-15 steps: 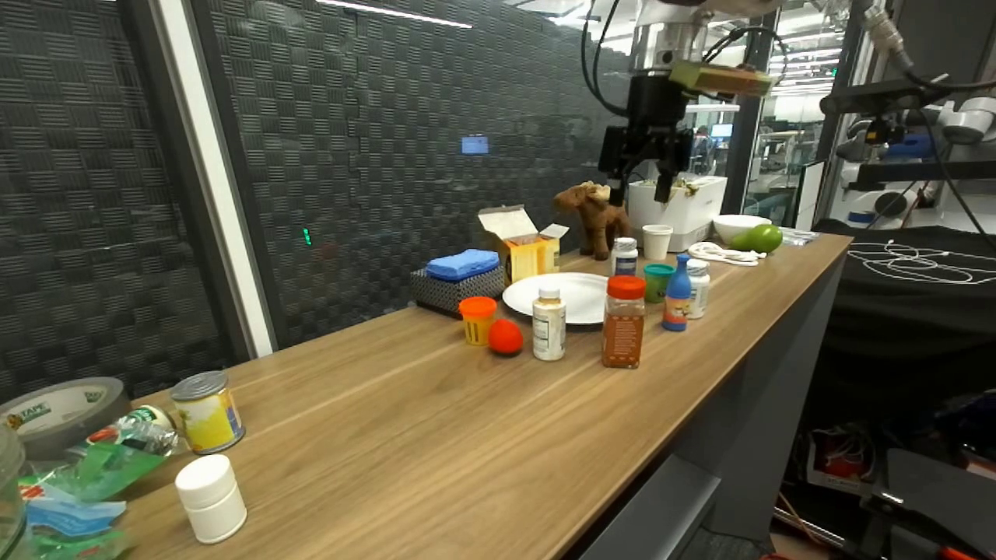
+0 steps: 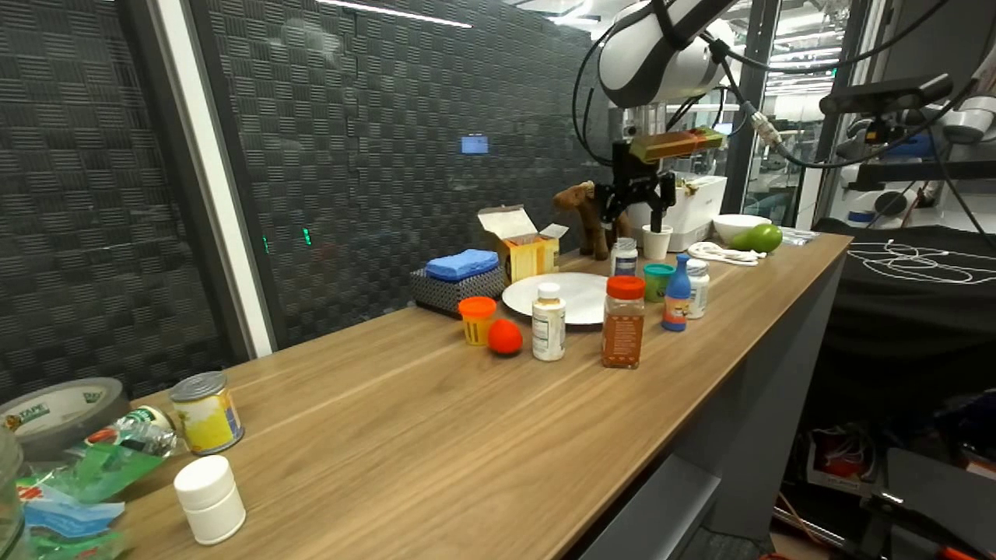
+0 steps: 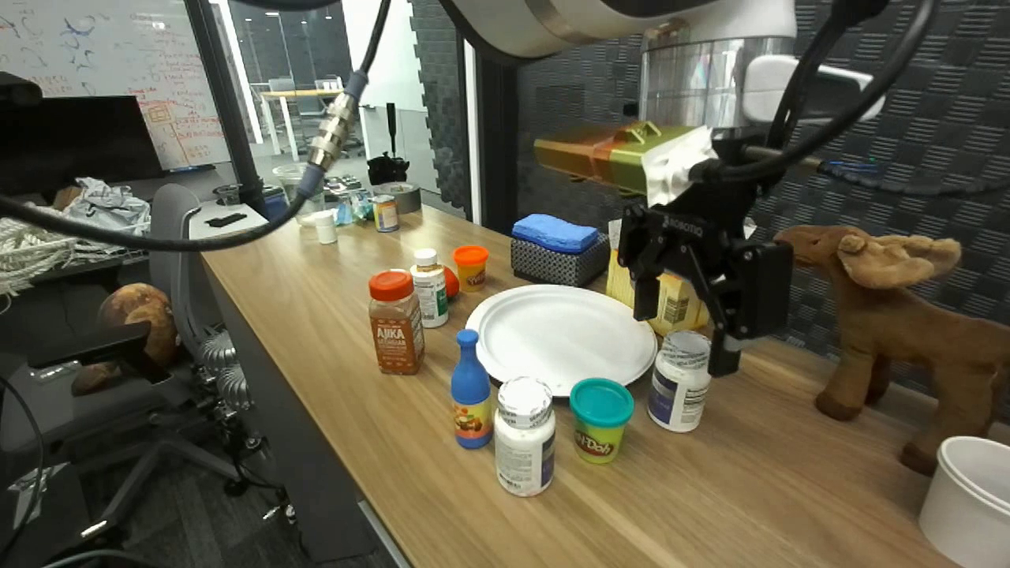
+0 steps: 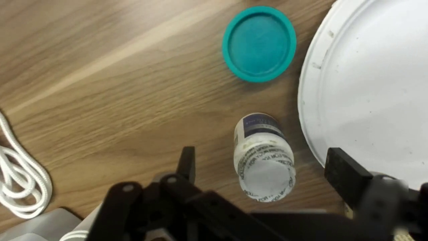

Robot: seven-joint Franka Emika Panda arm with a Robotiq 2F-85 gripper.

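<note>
My gripper stands open, its two fingers apart on either side of a white pill bottle (image 4: 266, 176) in the wrist view, with nothing held. That bottle is upright on the table, its cap ringed by a printed seal and its label purple and white. In exterior view 2 the gripper (image 3: 683, 333) hangs low over the same bottle (image 3: 678, 386), its fingertips around cap height. Whether a finger touches the bottle cannot be told.
Close by are a teal-lidded Play-Doh tub (image 4: 259, 44) and a white plate (image 4: 373, 92). A second pill bottle (image 3: 525, 440), a blue bottle (image 3: 470, 393) and a brown plush moose (image 3: 876, 312) stand around. White cord (image 4: 24, 176) lies coiled at the wrist view's left.
My gripper has come down from well above the table to around the pill bottle's cap, still open. The tabletop objects look unmoved.
</note>
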